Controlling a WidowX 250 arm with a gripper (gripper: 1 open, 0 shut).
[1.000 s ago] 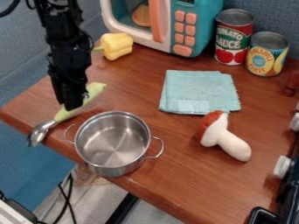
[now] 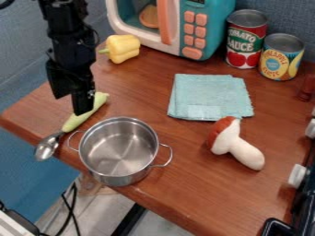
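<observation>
My black gripper [image 2: 76, 92] hangs at the upper left over a pale green, elongated item [image 2: 84, 114], like corn or a vegetable, lying on the wooden table [image 2: 185, 194]. The fingertips are dark and small, so whether they are open or touching the item is unclear. A metal spoon or ladle [image 2: 48, 147] lies just left of a steel pot [image 2: 118, 159] with two handles.
A white-and-red toy [image 2: 240, 149] lies right of the pot, below a folded teal cloth [image 2: 209, 95]. A toy microwave [image 2: 175, 23], two cans [image 2: 245, 41], a yellow pepper [image 2: 121, 48] and a black appliance [image 2: 296, 212] line the back and right.
My gripper has risen slightly and shifted a little left, and the green item now shows lower and flatter beneath it, less covered by the fingers.
</observation>
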